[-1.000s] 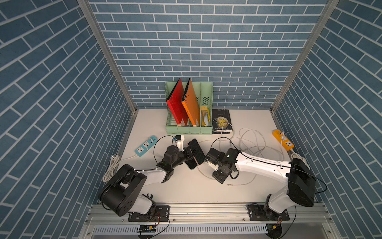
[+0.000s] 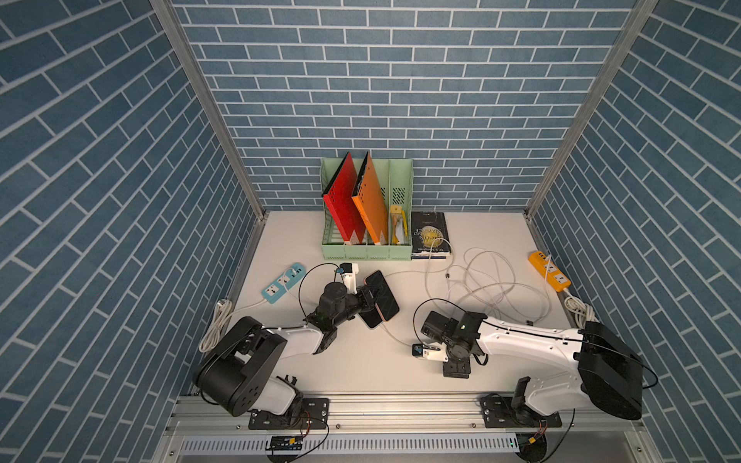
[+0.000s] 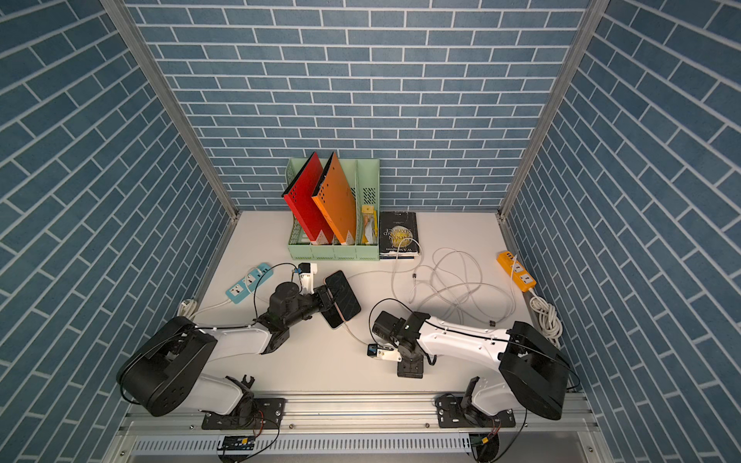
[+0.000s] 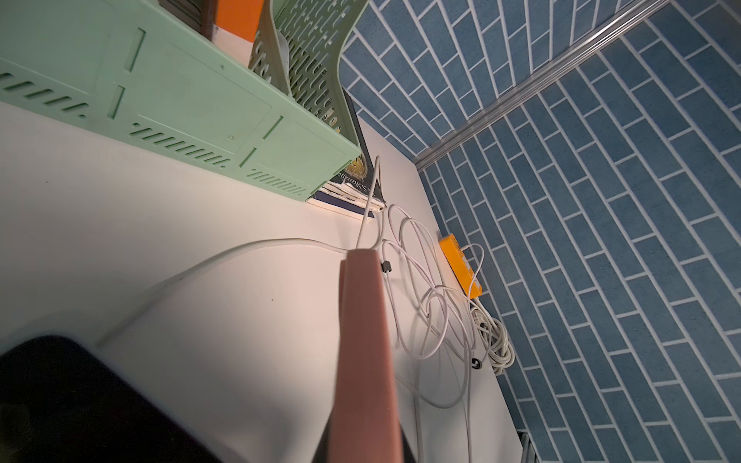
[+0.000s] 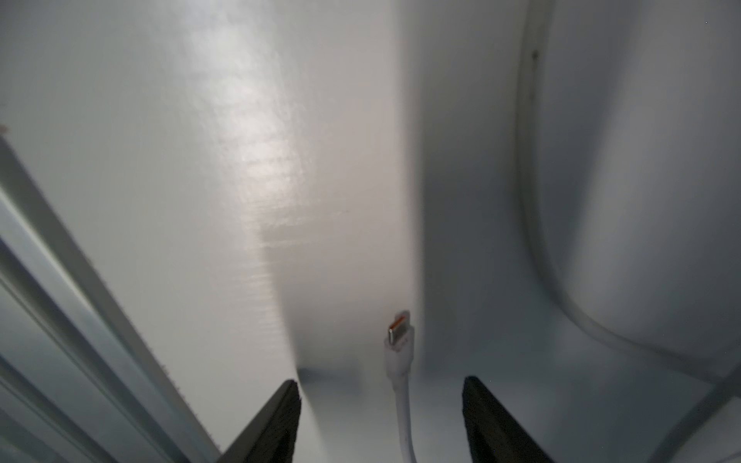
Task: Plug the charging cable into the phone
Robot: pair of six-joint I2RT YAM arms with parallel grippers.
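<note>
My left gripper (image 2: 369,301) is shut above the black phone (image 2: 386,291), which shows at the lower left of the left wrist view (image 4: 85,401); it holds a thin pinkish piece that sticks out past its fingertips. My right gripper hangs low over the table near its front edge, open, with the white cable's plug (image 5: 399,347) lying between and just beyond its fingertips, apparently not gripped.
A green file box (image 2: 333,250) with red and orange folders stands at the back, beside books (image 2: 428,231). Power strips lie left (image 2: 283,282) and right (image 2: 549,271). Loose white cables cover the right middle; a metal rail runs along the front.
My right gripper has moved toward the front and slightly right, away from the phone, to over the cable's plug. My left gripper is nearly still.
</note>
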